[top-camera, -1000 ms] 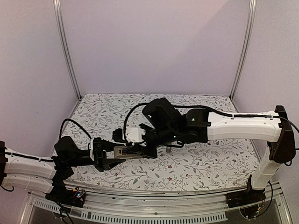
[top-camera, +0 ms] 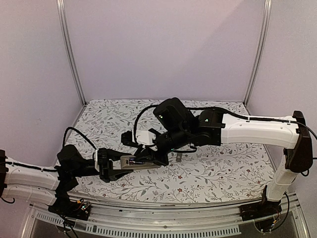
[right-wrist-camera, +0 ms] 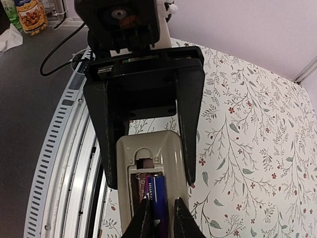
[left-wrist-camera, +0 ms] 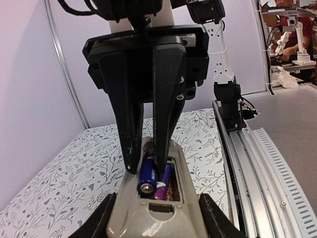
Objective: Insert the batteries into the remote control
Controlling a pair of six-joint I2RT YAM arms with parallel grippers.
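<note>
The beige remote control point(left-wrist-camera: 157, 218) is clamped lengthwise in my left gripper, its battery bay facing up. Inside the bay lies a purple battery point(left-wrist-camera: 163, 183). The blue battery point(left-wrist-camera: 147, 177) sits beside and partly over it, its near end raised and not flush in the bay. My right gripper points down into the bay, with its fingertips close on both sides of the blue battery; whether they pinch it is unclear. In the top view, both grippers meet at the remote point(top-camera: 143, 165) over the table's front left part.
A small grey object point(top-camera: 179, 156) lies on the patterned table point(top-camera: 223, 173) just right of the right gripper. A metal rail point(top-camera: 163, 218) runs along the front edge. The rest of the table is clear.
The right gripper has shifted slightly. The battery has slid sideways, uncovering more of the purple one. The left gripper and remote have stayed put.
</note>
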